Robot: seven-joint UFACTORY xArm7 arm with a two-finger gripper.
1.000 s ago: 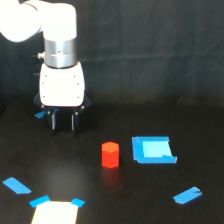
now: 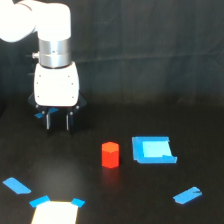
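Note:
A small red block (image 2: 110, 155) rests on the black tabletop, near the middle of the camera view. To its right lies a square outlined in blue tape (image 2: 153, 138), with a pale light-blue centre and nothing on it. My white gripper (image 2: 58, 122) hangs at the upper left, pointing down, up and to the left of the block and apart from it. Its two dark fingers (image 2: 47, 121) stand apart, and no object shows between them.
A pale cream square (image 2: 55, 213) with blue tape at its corners is cut off by the bottom edge. Loose strips of blue tape lie at the left (image 2: 16, 186) and lower right (image 2: 187, 196). Bare black surface surrounds the block.
The arm and gripper have shifted slightly to the left. The red block and the taped squares are where they were.

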